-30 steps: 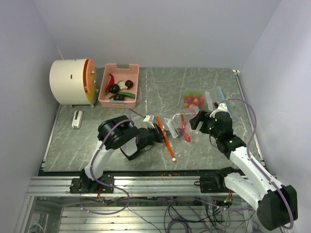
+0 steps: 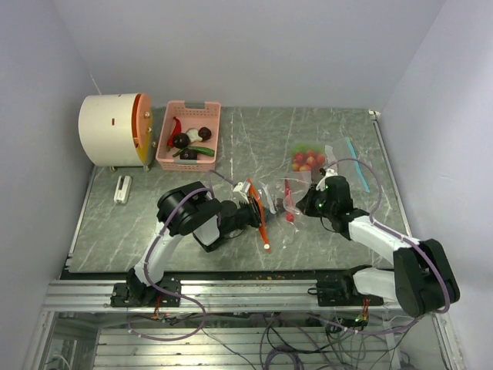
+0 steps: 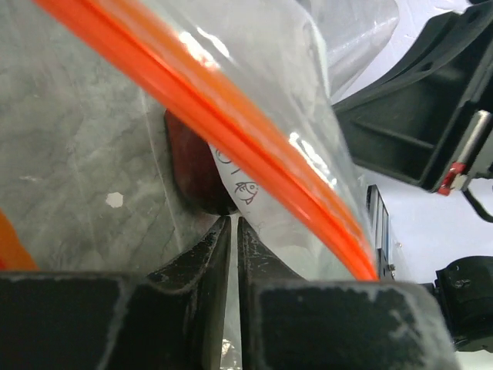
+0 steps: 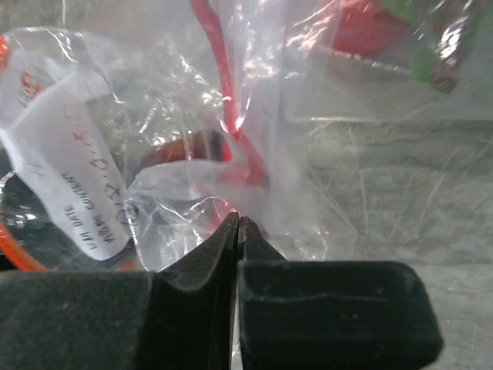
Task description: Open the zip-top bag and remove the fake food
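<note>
The clear zip top bag (image 2: 290, 234) with an orange zip strip (image 2: 260, 214) lies mid-table. A dark red food piece (image 3: 192, 166) sits behind the strip in the left wrist view. My left gripper (image 2: 256, 216) is at the orange strip, fingertips a narrow slit apart, nothing clearly gripped. My right gripper (image 2: 300, 208) is shut at the bag's right side. Clear film (image 4: 192, 204) and a red strip (image 4: 225, 85) reach its tips in the right wrist view; whether film is pinched cannot be told. A white printed label (image 4: 75, 162) shows on the bag.
Another clear bag holds red fruit (image 2: 309, 160) behind the right gripper, near a blue strip (image 2: 357, 164). At the back left are a pink basket (image 2: 163, 132) of play vegetables and a white drum (image 2: 108, 129). The back centre of the table is free.
My right gripper has moved down and somewhat left, closing from an open position. The near end of the orange strip and the red strip have shifted left. The left arm has barely moved.
</note>
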